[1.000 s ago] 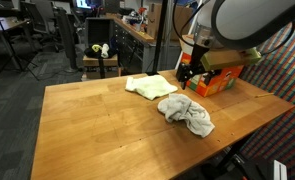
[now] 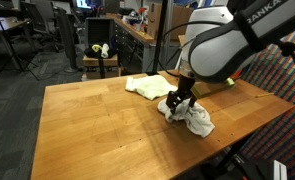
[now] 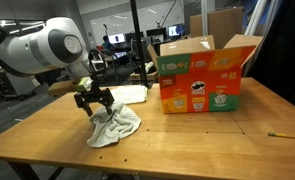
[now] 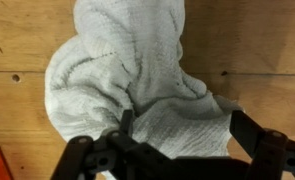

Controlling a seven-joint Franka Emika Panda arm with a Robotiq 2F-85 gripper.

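Observation:
A crumpled grey-white cloth [image 2: 194,118] lies bunched on the wooden table, and in the wrist view the cloth [image 4: 127,60] fills the middle of the picture. Right over it, my gripper [image 2: 178,102] points down with its fingertips at the cloth's raised folds. The gripper is open in the wrist view, its dark fingers set wide apart with cloth visible between them. Whether the fingertips touch the fabric, I cannot tell. Farther back lies a second, paler cloth [image 2: 150,86], spread flatter.
An open red and green cardboard box [image 3: 199,82] stands on the table beyond the cloth. A thin orange pencil-like stick [image 3: 285,136] lies near the table's right side. The table's left half [image 2: 92,125] is bare.
My gripper has come down and slightly left, from above the grey-white cloth to its folds. Both cloths look unmoved.

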